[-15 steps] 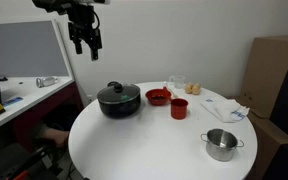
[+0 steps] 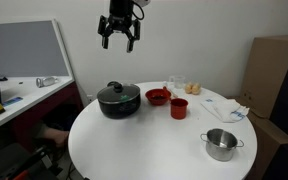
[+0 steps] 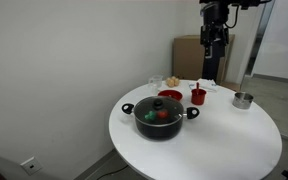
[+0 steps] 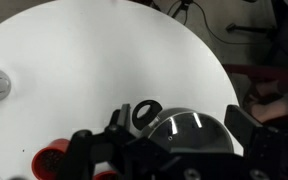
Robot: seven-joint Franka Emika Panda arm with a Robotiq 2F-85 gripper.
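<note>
High above the table's back left part, my gripper [image 2: 118, 46] is open, its fingers apart and empty. Below it and well clear stands a black two-handled pot [image 2: 119, 102] with a glass lid [image 3: 158, 103] on. Red and green shapes show through the glass in exterior view 2. In the wrist view the lid [image 4: 189, 131] and a black round piece [image 4: 146, 114] appear between the fingers, with the pot's lower part hidden by the gripper. To the pot's right are a red bowl [image 2: 158, 97] and a red mug [image 2: 179, 109]. A small steel pot [image 2: 221, 145] sits farther right.
The round white table [image 2: 144, 155] is bare across its front and middle. Toward the back are a clear measuring cup [image 2: 174, 83], several tan roundish items [image 2: 193, 88] and a white cloth [image 2: 225, 109]. A large cardboard box [image 2: 274, 85] stands behind at the right.
In exterior view 1 my gripper has moved right and slightly up, from left of the black pot to above it. Its fingers now show spread apart. The table objects have stayed put.
</note>
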